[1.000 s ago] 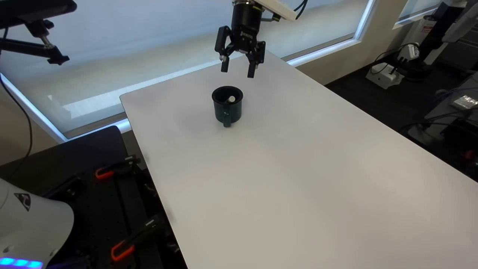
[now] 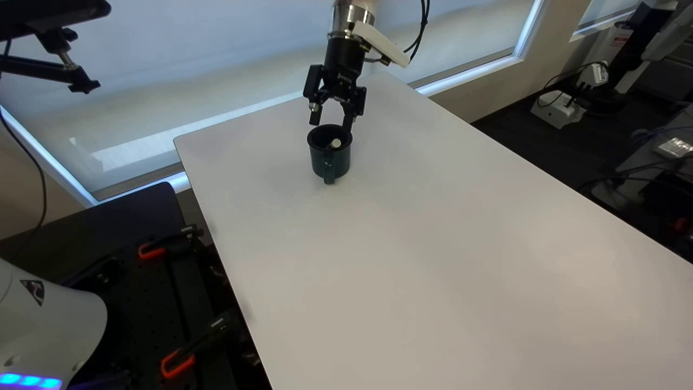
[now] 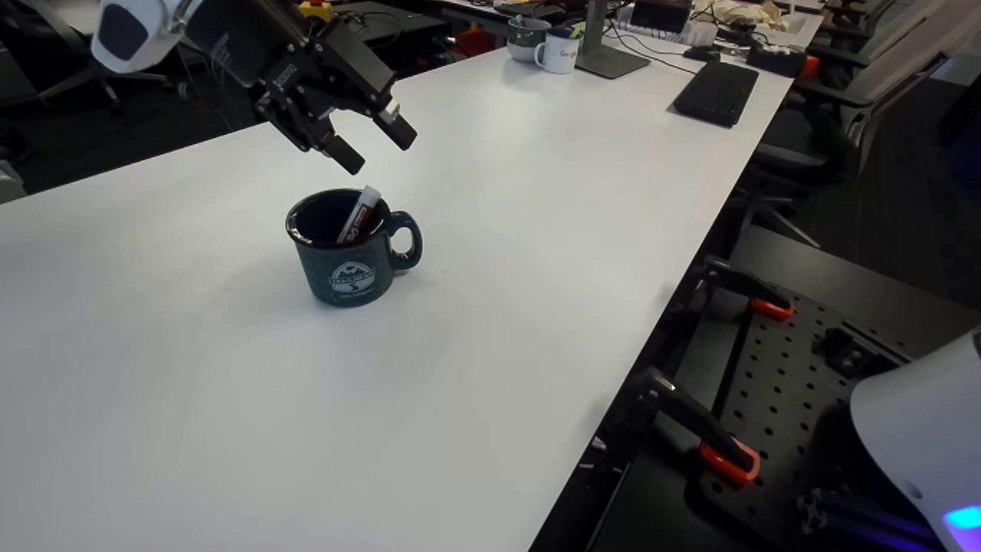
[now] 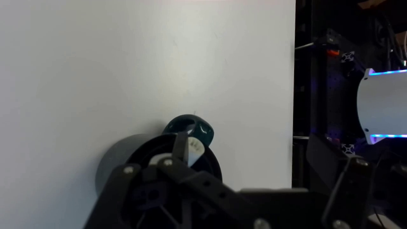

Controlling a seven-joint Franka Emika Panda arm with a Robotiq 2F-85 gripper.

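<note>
A dark green mug [image 3: 336, 276] stands upright on the white table, its handle pointing right in exterior view 2. Inside it leans a marker [image 3: 359, 217], its white end sticking up near the rim on the handle side. My gripper [image 3: 374, 146] hovers above the mug, open, with nothing between its fingers. From exterior view 1 the gripper [image 2: 332, 120] appears just behind the mug's far rim. In the wrist view one finger [image 4: 180, 147] overlaps the marker's white end [image 4: 195, 149], and much of the mug [image 4: 213, 162] is hidden beneath the gripper.
Bare table [image 2: 442, 247] surrounds the mug. At the table's far end in exterior view 2 are a white mug [image 3: 558, 54], another dark mug [image 3: 526, 41], a monitor stand [image 3: 602, 57] and a keyboard [image 3: 717, 92]. Clamps [image 2: 178, 363] sit beside the table edge.
My gripper has come lower and a little to the left in exterior view 1, nearer the mug. It stays open. The mug and marker have not moved.
</note>
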